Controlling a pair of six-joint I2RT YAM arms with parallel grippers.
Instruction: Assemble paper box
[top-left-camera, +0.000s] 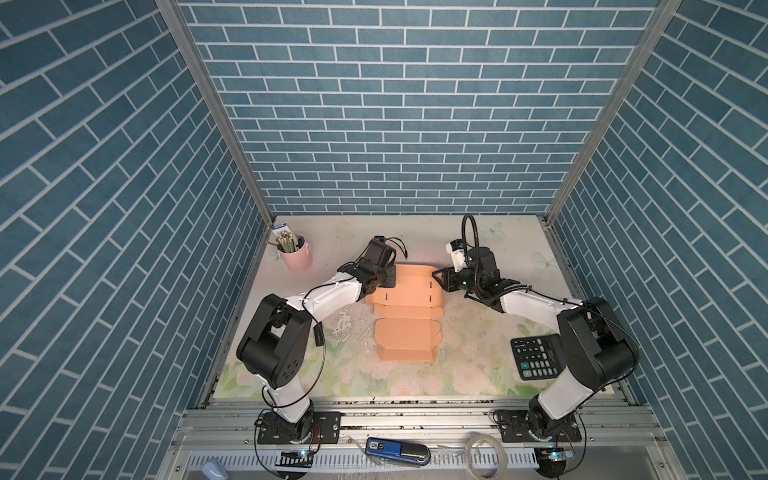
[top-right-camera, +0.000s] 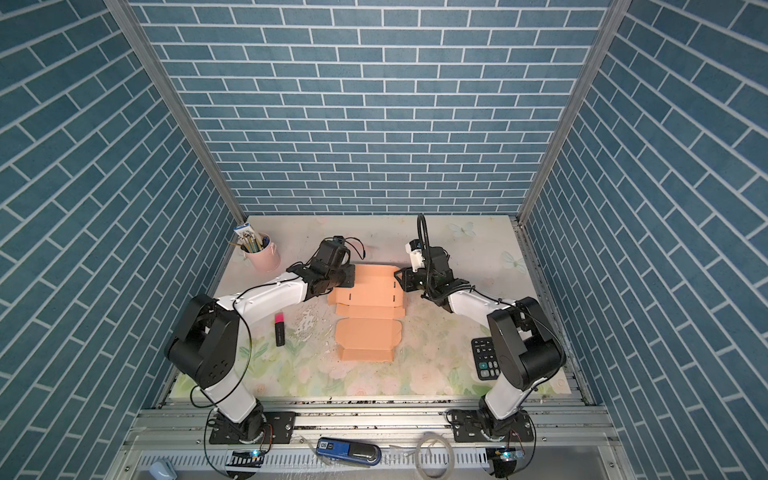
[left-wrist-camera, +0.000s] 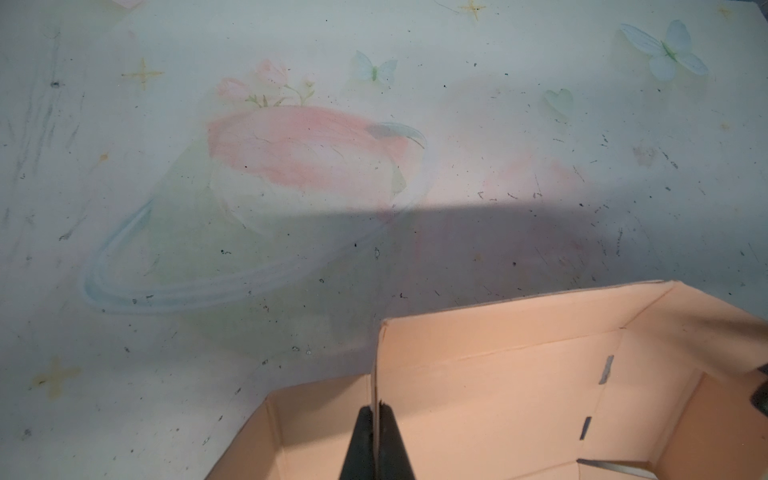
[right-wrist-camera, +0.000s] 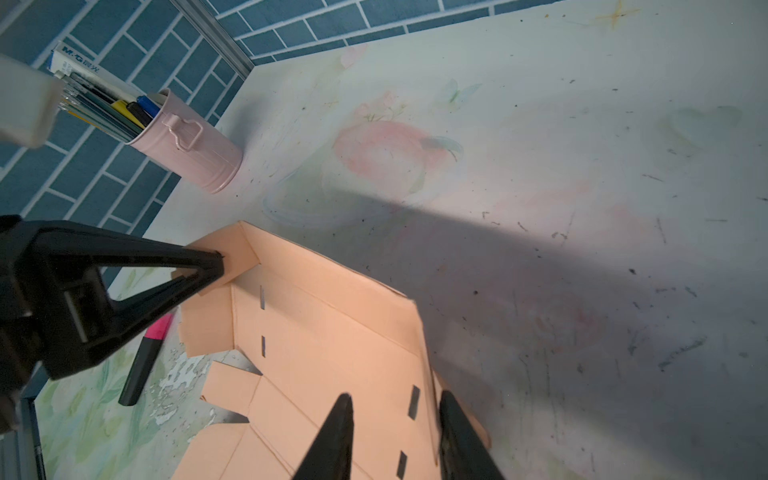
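The peach paper box (top-left-camera: 412, 288) lies partly folded at the middle of the table, with slotted back panel, raised side flaps and a flat lid part (top-left-camera: 408, 334) toward the front. At its back left corner my left gripper is shut on the thin cardboard edge. The right wrist view shows those left fingertips (right-wrist-camera: 209, 270) against the folded corner flap (right-wrist-camera: 237, 254). My right gripper stands part open at the box's right side. The right side's upright cardboard edge (right-wrist-camera: 425, 364) runs down between its fingers, close against the right finger (right-wrist-camera: 460, 440).
A pink pen cup (top-left-camera: 296, 254) stands at the back left. A marker with a pink cap (top-right-camera: 279, 329) lies left of the box. The calculator (top-left-camera: 536, 357) is at the front right, beside the right arm. Table space behind the box is clear.
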